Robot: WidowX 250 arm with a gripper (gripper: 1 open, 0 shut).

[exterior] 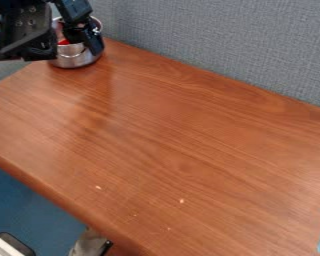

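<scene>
My dark gripper [77, 36] is at the top left, over a silver metal pot [76, 58] at the far end of the wooden table [176, 140]. A small red object [64, 42] shows inside the pot, partly hidden by the gripper. The fingers are dark and overlap the pot, so I cannot tell whether they are open or shut or hold anything.
The rest of the tabletop is bare apart from small specks. A grey fabric partition [216, 50] runs along the back. Blue floor [29, 200] shows past the near left edge, with some objects at the bottom left.
</scene>
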